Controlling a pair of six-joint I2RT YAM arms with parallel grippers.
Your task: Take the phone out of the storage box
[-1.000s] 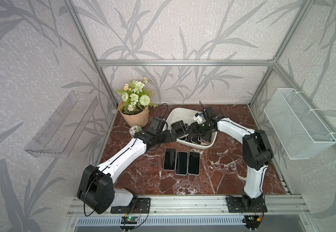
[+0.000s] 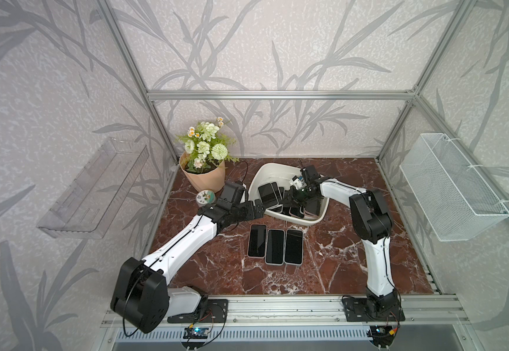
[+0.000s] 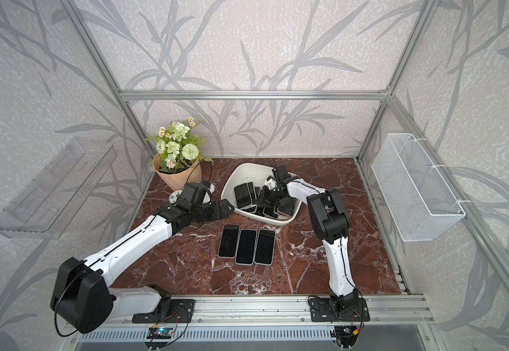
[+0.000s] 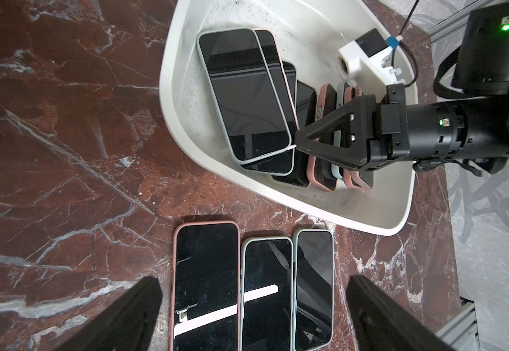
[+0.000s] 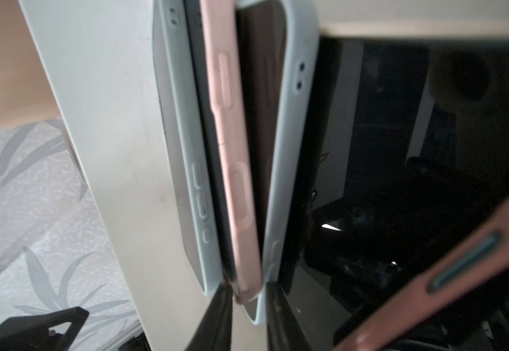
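Observation:
The white storage box (image 4: 178, 117) holds several phones: flat black-screened ones (image 4: 245, 93) at the left, others on edge in pink and pale blue cases (image 5: 231, 146) at the right. My right gripper is down inside the box, its fingers part open at the lower end of the pink-cased phone; whether they touch it is unclear. My left gripper stands open outside the box, over the table near three phones lying side by side (image 4: 266, 310) in front of it.
A flower pot (image 2: 201, 178) stands left of the box. A clear tray (image 2: 90, 193) and a white mesh basket (image 2: 453, 199) are on the side walls. The table's right front (image 2: 348, 269) is clear.
The right arm has moved left and its gripper now sits lower among the phones in the box. The left arm has shifted slightly left and down in the top view.

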